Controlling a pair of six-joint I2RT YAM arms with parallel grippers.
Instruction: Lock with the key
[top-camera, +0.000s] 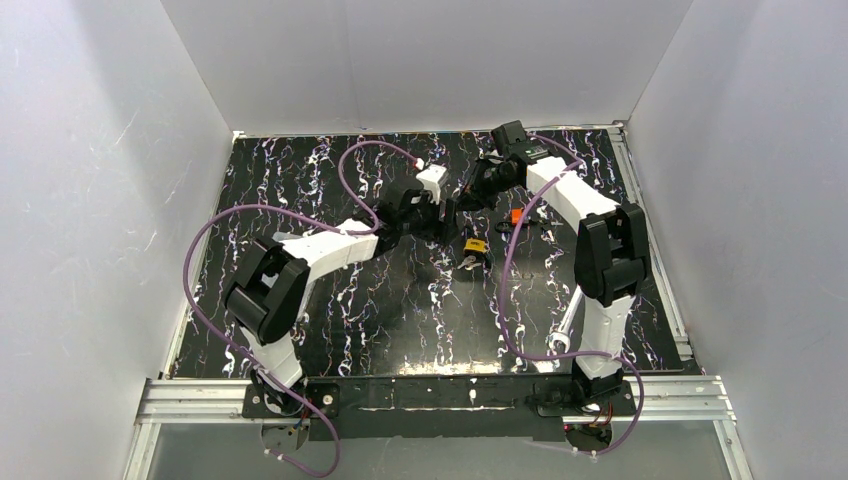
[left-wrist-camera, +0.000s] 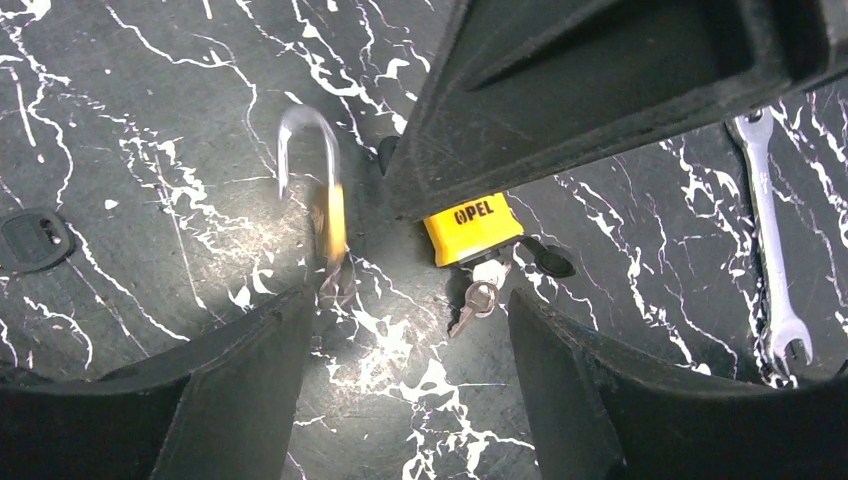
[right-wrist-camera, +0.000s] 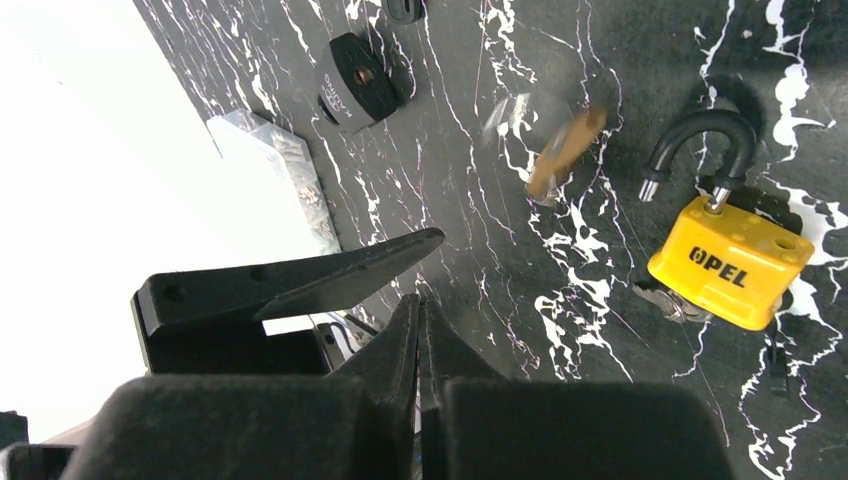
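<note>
The brass padlock with its steel hooked shackle is blurred and clear of both grippers, above or at the table; its brass body (right-wrist-camera: 567, 150) shows tilted in the right wrist view. Something blurred and silvery hangs at its lower end, too smeared to make out the key. My right gripper is shut, nothing between its fingers. My left gripper stands open and empty, the padlock in view beyond its fingertips. The yellow padlock (right-wrist-camera: 730, 262) rests on the table, its small keys (left-wrist-camera: 480, 298) beside it.
An orange lock (top-camera: 517, 216) lies under the right arm. A wrench (left-wrist-camera: 770, 230) lies at the right in the left wrist view. A black lock (right-wrist-camera: 355, 82) and black key head (left-wrist-camera: 32, 240) lie on the left side. The front middle of the table is clear.
</note>
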